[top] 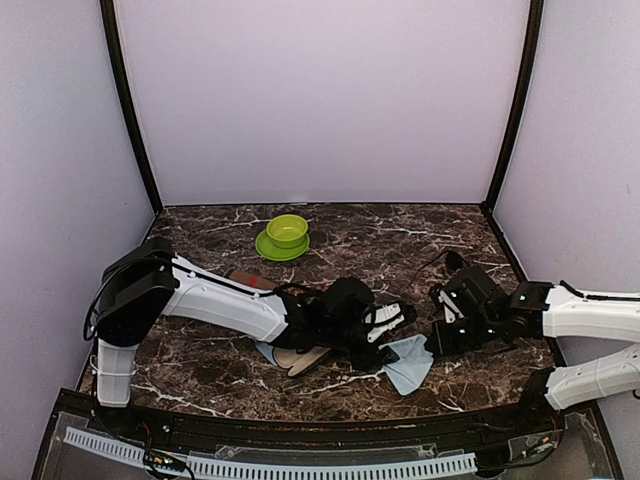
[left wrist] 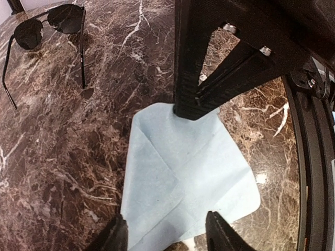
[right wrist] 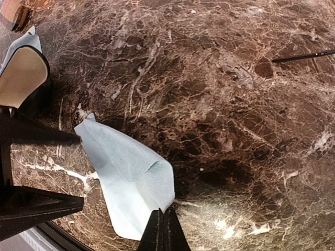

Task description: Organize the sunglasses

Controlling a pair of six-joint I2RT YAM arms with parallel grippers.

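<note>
A pale blue cloth (left wrist: 183, 167) lies folded on the marble table near the front edge. My left gripper is over its left part with fingertips apart, part open; whether anything is between them is not clear. My right gripper is shut at the cloth's edge; the cloth touches or lies just under its tips. Black sunglasses (left wrist: 63, 21) lie open behind the cloth, toward the back right of the top view (top: 454, 260).
A green bowl (top: 287, 228) on a green plate (top: 270, 250) stands at the back left. Tan objects (top: 295, 360) lie under and beside the left arm. The back of the table is mostly clear.
</note>
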